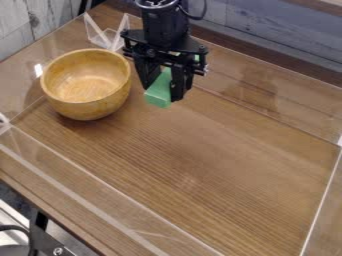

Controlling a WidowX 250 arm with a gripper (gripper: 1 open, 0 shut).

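Observation:
My black gripper (163, 72) hangs in the upper middle of the camera view, shut on a green object (159, 92) that is held above the wooden table (201, 180). Just left of it sits a yellow-orange bowl (83, 92), with the green object beside it rather than over it.
The right and front of the wooden table are clear. Clear plastic pieces lie at the left edge and behind the bowl. A grey wooden wall runs along the back, and a black cable shows at the bottom left.

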